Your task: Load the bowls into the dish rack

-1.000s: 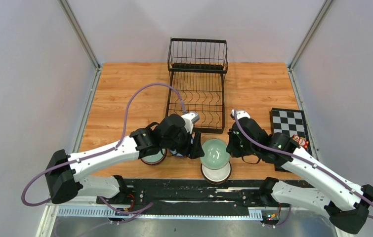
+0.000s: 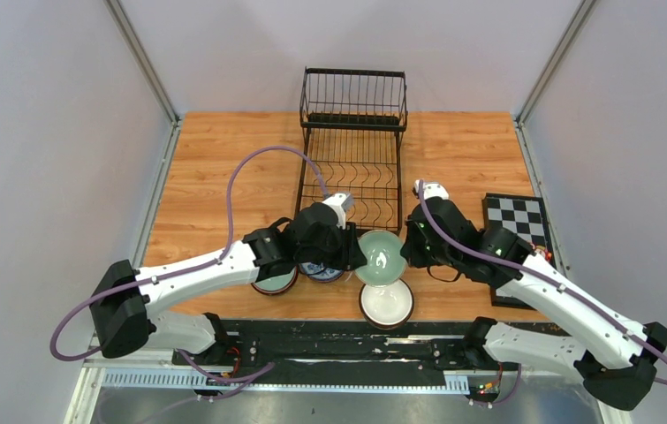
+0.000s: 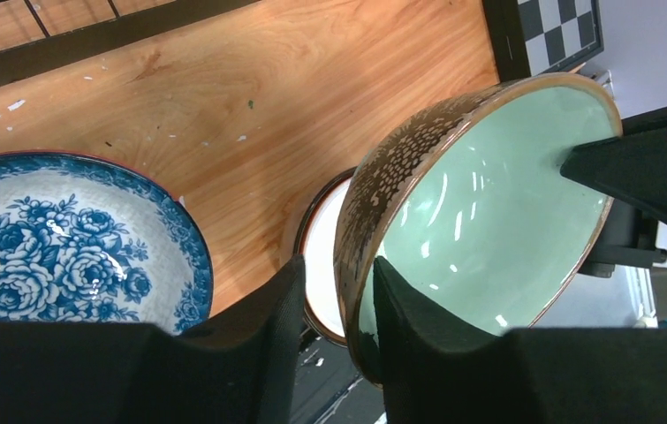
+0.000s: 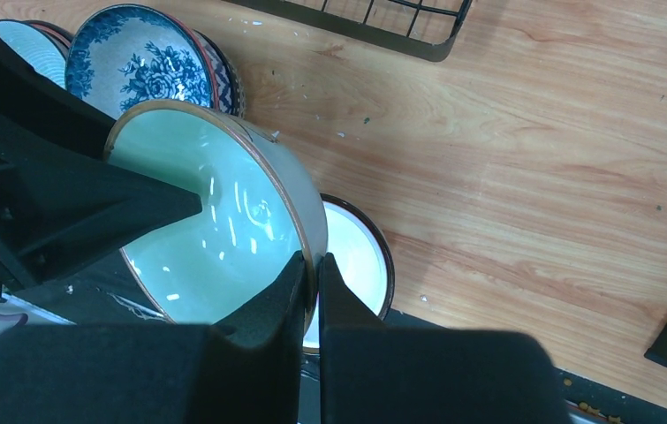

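Observation:
A mint-green bowl (image 2: 381, 256) (image 3: 480, 230) (image 4: 201, 230) is held upraised between both grippers, above a white bowl (image 2: 386, 306) on the table. My right gripper is shut on its rim. My left gripper has its fingers apart around the opposite rim, which lies between them. In the left wrist view the bowl is tilted, showing a patterned outside. A blue floral bowl (image 3: 64, 256) (image 4: 148, 71) lies beside, and another mint bowl (image 2: 275, 283) sits at the left, partly hidden by the left arm.
The black dish rack (image 2: 352, 168) stands behind the grippers with no dishes visible in it. A checkered board (image 2: 513, 216) lies at the right edge. Bare wood is free on both sides of the rack.
Both grippers and the green bowl between them have moved slightly toward the rack, uncovering more of the white bowl below.

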